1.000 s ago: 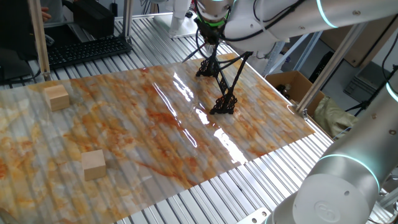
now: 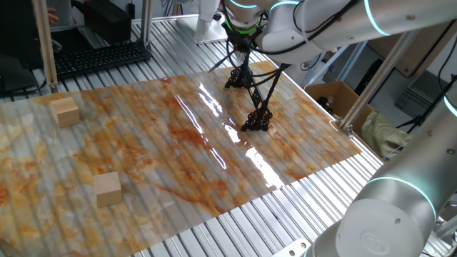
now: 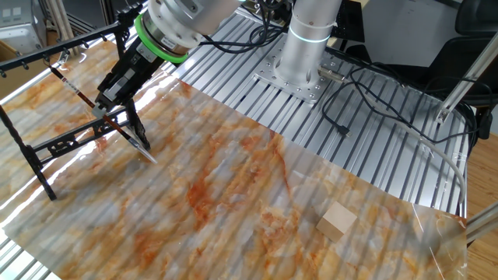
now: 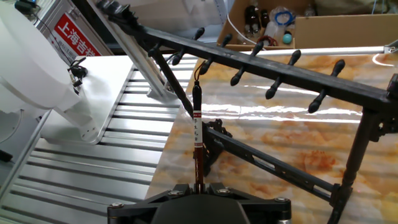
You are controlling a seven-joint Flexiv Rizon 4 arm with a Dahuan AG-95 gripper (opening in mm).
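Observation:
A dark calligraphy brush (image 3: 78, 93) with a pale tip slants through the fingers of my gripper (image 3: 101, 111), which is shut on it. In the wrist view the brush (image 4: 198, 124) rises from between the fingers, its label and cord loop showing. That loop is close to a peg of the black rack (image 4: 261, 65); whether it hangs on the peg I cannot tell. The rack (image 2: 257, 118) stands on the marbled sheet, under the wrist in exterior view 1. There the brush is hard to make out.
Two wooden blocks (image 2: 108, 189) sit on the marbled sheet (image 2: 157, 143), well away from the rack. A keyboard (image 2: 100, 61) lies at the back left. Beyond the table's edge is a cardboard box (image 2: 339, 100). Mid-sheet is clear.
The wrist has shifted slightly above the rack since one second ago. The rack and blocks stay where they were.

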